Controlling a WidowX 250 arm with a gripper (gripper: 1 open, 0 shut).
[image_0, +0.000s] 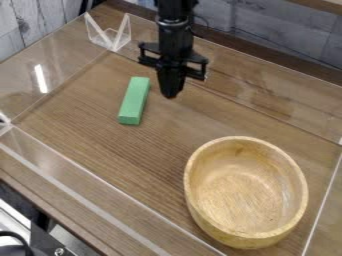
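A flat green rectangular block (134, 100) lies on the wooden table left of centre, fully in view. The black arm reaches down from the top centre, and its gripper (171, 82) hangs behind and to the right of the block, apart from it. The gripper looks shut, with nothing visible between its fingers, though it is small in view.
A large beige round bowl (245, 190) fills the lower right of the wooden table. A clear plastic object (110, 32) is at the back left. The middle and right back of the table are clear.
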